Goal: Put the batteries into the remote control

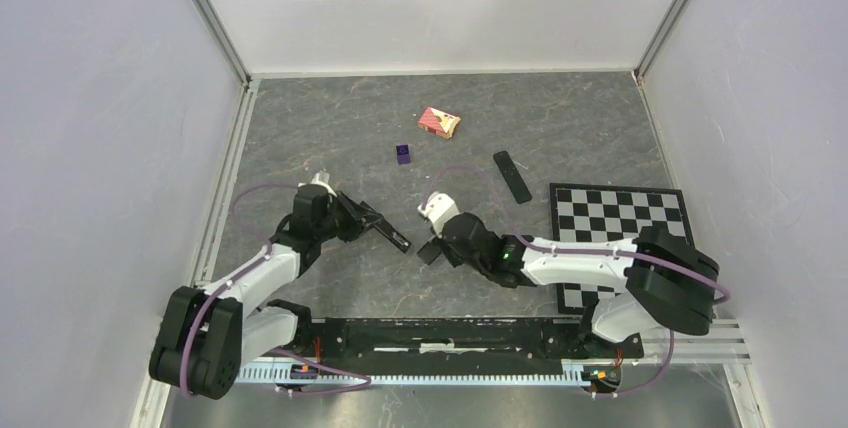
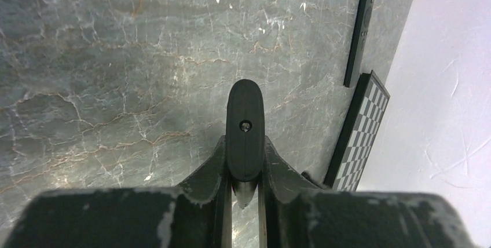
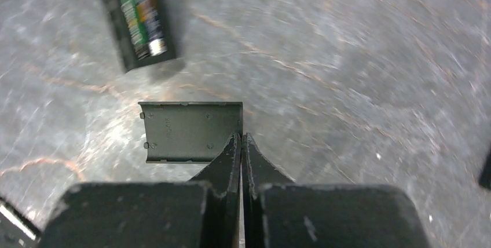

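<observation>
My left gripper is shut on the remote (image 1: pixel 393 234), whose end (image 2: pixel 245 132) points toward the camera in the left wrist view. In the right wrist view its open compartment holds a green battery (image 3: pixel 135 25) and a dark battery (image 3: pixel 150 22). The battery cover (image 3: pixel 185 129) is held in my right gripper's tips, inner side toward the wrist camera, also visible as a dark piece (image 1: pixel 429 252) in the top view. My right gripper is shut, its tips at the cover's right edge.
A second black remote (image 1: pixel 512 176) lies to the right, near a checkerboard (image 1: pixel 615 208). A purple block (image 1: pixel 403 154) and a red-yellow box (image 1: pixel 439 122) are at the back. The floor between them is clear, with walls around.
</observation>
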